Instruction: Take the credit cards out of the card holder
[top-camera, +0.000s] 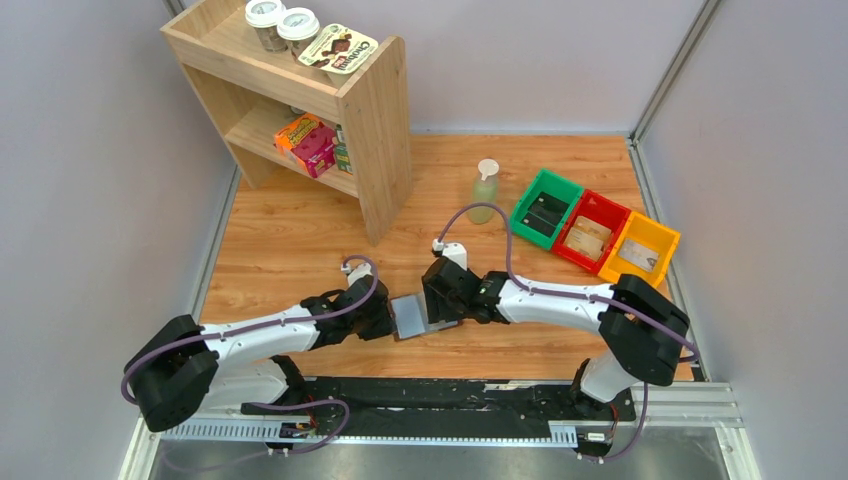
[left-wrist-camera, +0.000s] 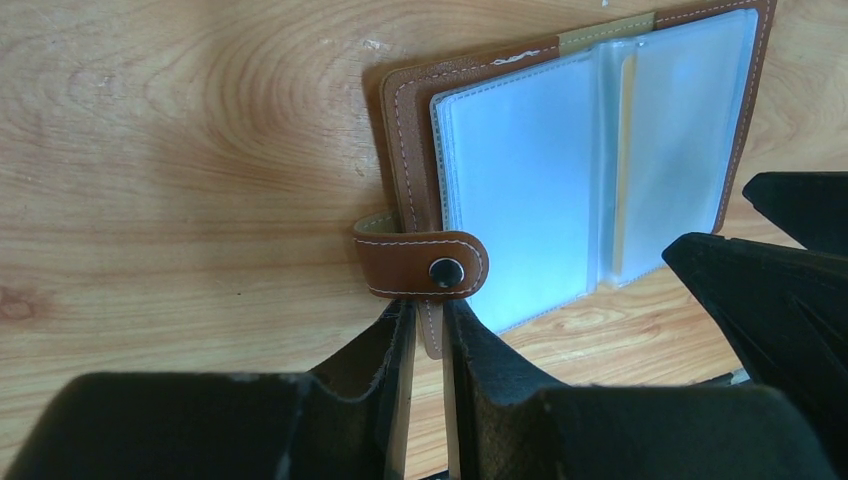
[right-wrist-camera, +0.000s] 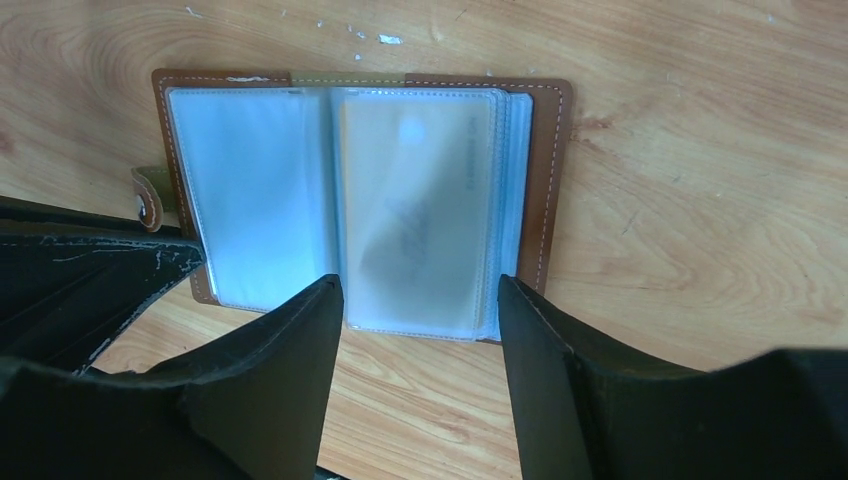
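Note:
The brown card holder (left-wrist-camera: 410, 150) lies spread open on the table, its clear sleeves (right-wrist-camera: 420, 220) facing up. Its snap strap (left-wrist-camera: 400, 265) sticks out on the left side. My left gripper is shut on the holder's near left corner, by the strap. A pale card shape shows faintly inside the right-hand sleeve. Over that sleeve is my right gripper, its fingers (right-wrist-camera: 318, 320) apart near the sleeve's two sides; whether they touch it cannot be seen. In the top view both arms hide parts of the holder (top-camera: 410, 316).
Green (top-camera: 565, 187), red (top-camera: 618, 212) and yellow (top-camera: 662, 240) bins holding flat items stand at the right. A bottle (top-camera: 485, 185) stands left of them. The wooden shelf (top-camera: 385, 140) fills the back left. My two grippers are close together.

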